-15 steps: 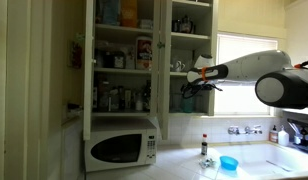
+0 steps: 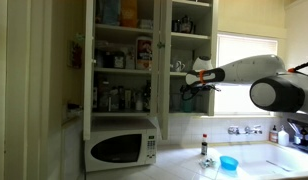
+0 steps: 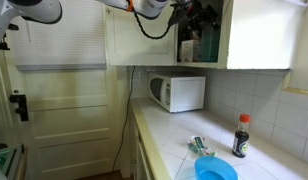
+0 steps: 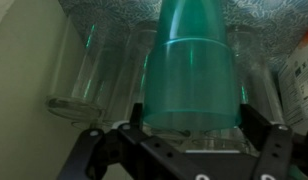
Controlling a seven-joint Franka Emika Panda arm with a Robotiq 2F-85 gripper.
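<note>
A translucent teal cup or bottle (image 4: pixel 191 85) fills the middle of the wrist view. The fingertips of my gripper stand one on each side of it, close to its sides; whether they press on it cannot be told. In exterior view 1 the gripper (image 2: pixel 192 90) is at the open right-hand cupboard, dark against the shelf. Exterior view 2 has the gripper (image 3: pixel 199 18) high up at the cupboard opening, with teal colour just below it.
Clear glasses (image 4: pixel 86 75) stand around the teal thing, and a printed box (image 4: pixel 298 80) is at the right. Cupboard doors (image 2: pixel 164 70) flank the reach. Below are a microwave (image 2: pixel 121 146), a dark bottle (image 2: pixel 204 145) and a blue bowl (image 2: pixel 229 162) on the counter.
The arm has shifted slightly left in exterior view 1, toward the cupboard. Objects on the counter stay where they were.
</note>
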